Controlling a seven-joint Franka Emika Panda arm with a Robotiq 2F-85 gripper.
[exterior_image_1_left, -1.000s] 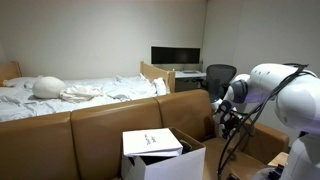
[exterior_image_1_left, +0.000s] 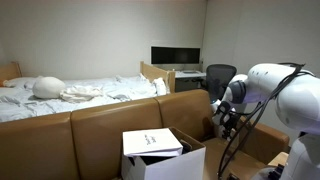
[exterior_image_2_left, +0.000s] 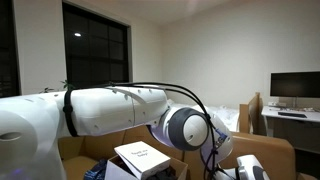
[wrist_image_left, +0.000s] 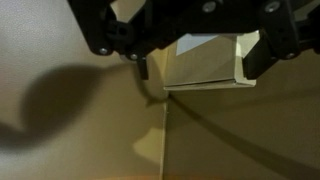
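In the wrist view my gripper stands open, its dark fingers wide apart to left and right. A tan box-like thing (wrist_image_left: 200, 68) with pale edges shows in the gap between them, a whitish patch on its upper part. Whether either finger touches it, I cannot tell. In exterior view 1 the gripper (exterior_image_1_left: 226, 126) hangs low by the right end of the brown sofa (exterior_image_1_left: 95, 145), small and dark. The arm hides much of that area in exterior view 2.
A white box (exterior_image_1_left: 180, 168) stands at the sofa's front, with a white book (exterior_image_1_left: 152, 141) lying across its top and dark items inside. Behind the sofa are a bed (exterior_image_1_left: 110, 92), an office chair (exterior_image_1_left: 219, 78) and a desk with a monitor (exterior_image_1_left: 176, 55). The left sofa stretch looks clear.
Over the last second the arm has shifted slightly near the sofa's right end. The white box and book have stayed where they were.
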